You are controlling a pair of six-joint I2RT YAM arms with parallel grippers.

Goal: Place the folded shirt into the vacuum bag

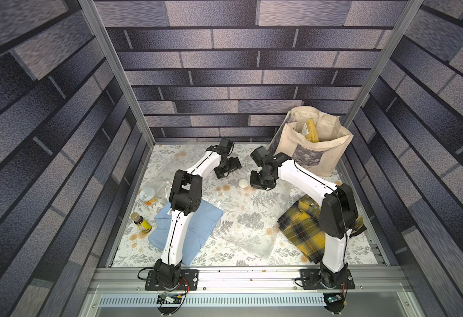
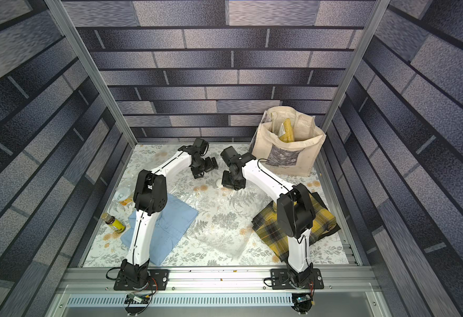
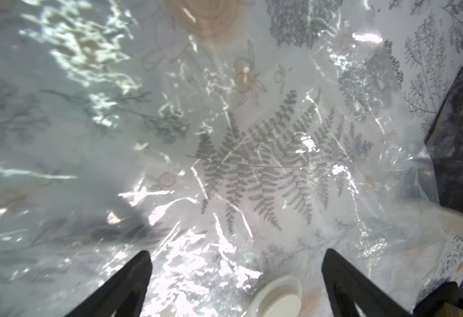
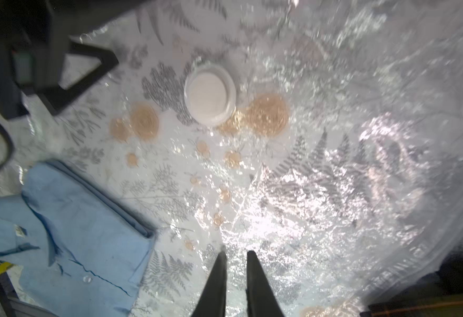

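The clear vacuum bag (image 1: pixel 250 208) lies over the middle of the table, its white round valve (image 4: pixel 208 98) facing up. On the left lies the folded blue shirt (image 1: pixel 205 219), partly under my left arm. A yellow and black plaid garment (image 1: pixel 297 224) lies folded at the right, partly behind my right arm. My left gripper is open above shiny film, with the valve low between its fingers. My right gripper is shut to a narrow gap just right of the valve in the top left view; whether film is pinched there is unclear.
A beige tote bag (image 1: pixel 316 155) with a yellow packet (image 1: pixel 310 130) inside stands at the back right. A yellow-labelled bottle (image 1: pixel 141 222) and a clear cup-like item (image 1: pixel 147 194) sit near the left edge. The front middle is free of solid objects.
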